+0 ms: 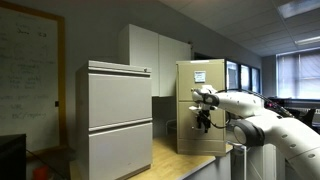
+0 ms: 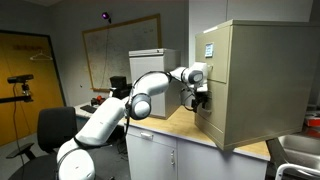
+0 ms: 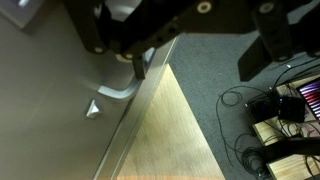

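Observation:
A tall tan filing cabinet [image 1: 187, 83] stands on the wooden top, its drawer fronts facing exterior view 1. My gripper is open, close to the front of this cabinet. In the wrist view, one dark finger [image 3: 137, 66] lies at or over a metal drawer handle [image 3: 122, 92]; whether they touch I cannot tell. The other finger [image 3: 252, 66] hangs over the floor, well away from the handle. A small lock or latch [image 3: 93, 109] sits beside the handle. In exterior view 2 the arm reaches across to the cabinet [image 2: 255, 85], whose drawer fronts are seen at an angle.
A grey two-drawer cabinet [image 1: 120, 105] stands apart on the same wooden top [image 1: 172, 160]. Cables [image 3: 232, 120] lie on the floor beyond the top's edge. An office chair [image 2: 25, 125] is at the far left of exterior view 2.

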